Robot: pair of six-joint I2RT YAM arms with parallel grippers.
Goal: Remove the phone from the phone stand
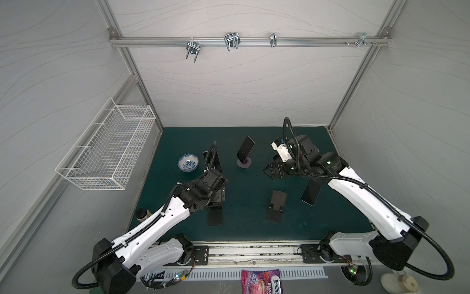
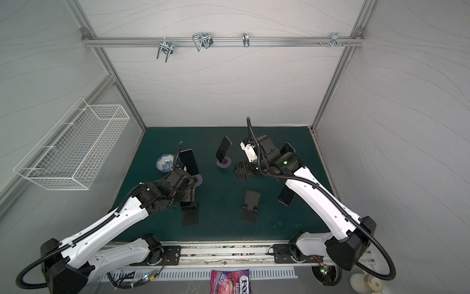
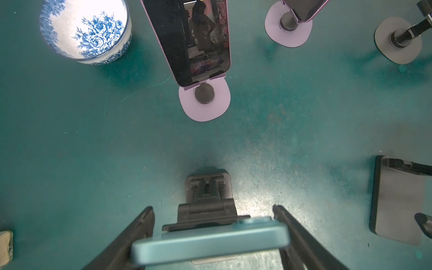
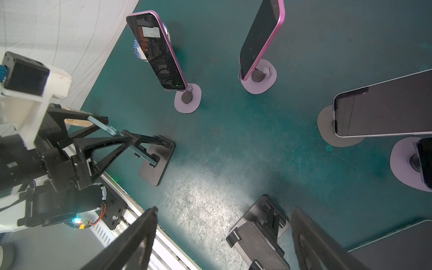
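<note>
A phone with a light-blue edge stands in a black stand, seen nearly edge-on in the left wrist view. My left gripper has its fingers either side of this phone; whether both touch it is unclear. From the right wrist view, the phone still rests tilted in its stand, with the left fingers around its edges. My right gripper is open and empty, over a black stand without a phone.
Other phones stand in pink-based holders: one ahead of the left gripper, another at middle back. More phones, including a large one, are on the right. A bowl sits back left. Bare table lies between the arms.
</note>
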